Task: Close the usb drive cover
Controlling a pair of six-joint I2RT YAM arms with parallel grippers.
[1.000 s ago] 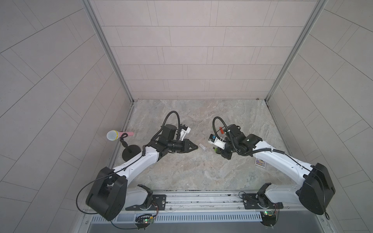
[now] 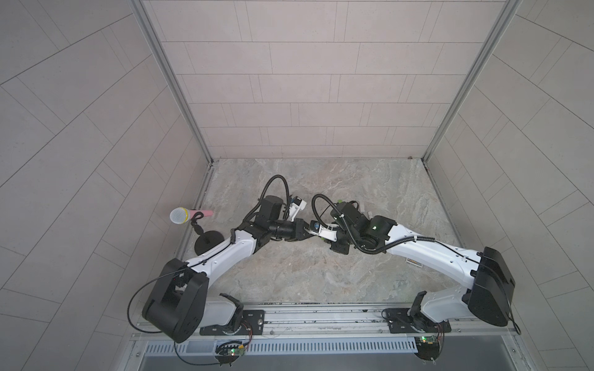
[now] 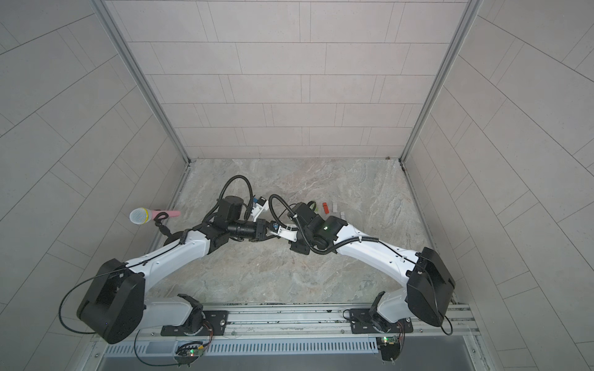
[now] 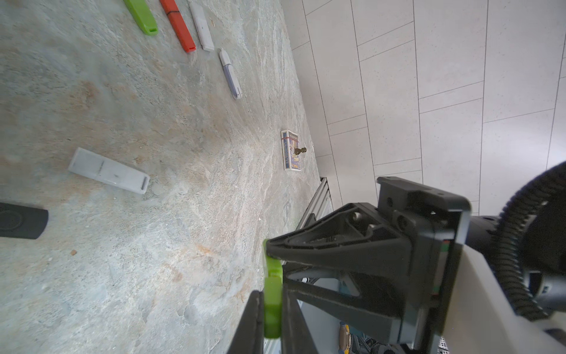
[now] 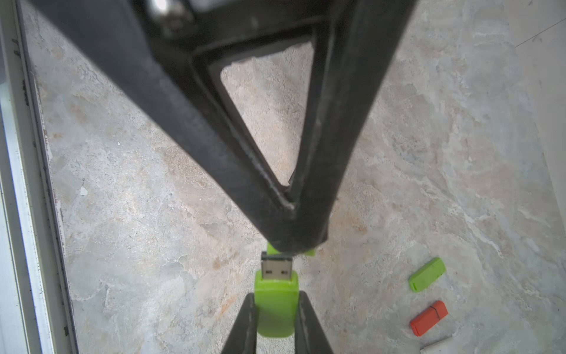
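A green USB drive body [image 5: 276, 309] sits between the fingers of my right gripper, which is shut on it. Its bare metal connector [image 5: 276, 268] points at my left gripper's tip. The green cover [image 4: 272, 309], seen edge-on, is between the closed fingers of my left gripper. In the right wrist view only slivers of the cover [image 5: 309, 252] show around the left fingertips. Connector and cover are very close together; whether the connector has entered the cover I cannot tell. Both grippers meet above the table's middle.
Below lie a white drive [image 4: 109, 170] and a black drive [image 4: 22, 220]. Farther off are another green drive [image 5: 427, 275], a red drive [image 5: 428, 318] and pale ones [image 4: 231, 73]. A card box [image 4: 290, 150] lies right. A microphone on a stand is at the left.
My right arm has moved left with the green drive body, closing the wide gap to the left gripper. The left arm has barely moved.
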